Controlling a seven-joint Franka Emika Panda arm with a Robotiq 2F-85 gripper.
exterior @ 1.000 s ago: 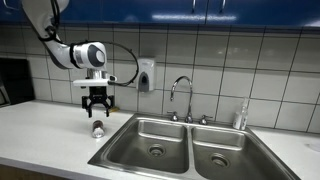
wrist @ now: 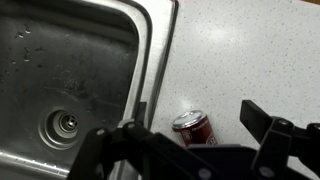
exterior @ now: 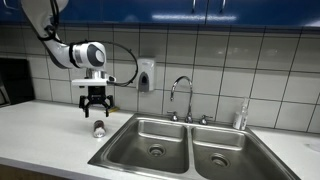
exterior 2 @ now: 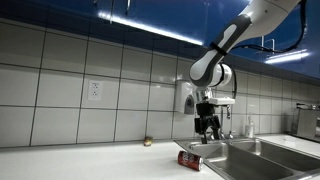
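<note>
A red can (exterior 2: 189,160) with a silver end lies on its side on the white counter, close to the left edge of the sink. Above it hangs my gripper (exterior: 95,110), pointing down and open, with its fingers apart and nothing held. In the wrist view the can (wrist: 199,131) shows between and below the spread fingers of the gripper, its silver end facing the far side. Part of the can's body is hidden behind the gripper's base there.
A double steel sink (exterior: 150,150) with a tall faucet (exterior: 174,95) lies right of the can. A clear bottle (exterior: 241,115) stands behind the sink. A small brown object (exterior 2: 148,141) sits by the wall. The counter's left part (exterior 2: 70,163) is bare.
The can has shifted slightly to the right on the counter. My arm and open gripper look nearly unmoved.
</note>
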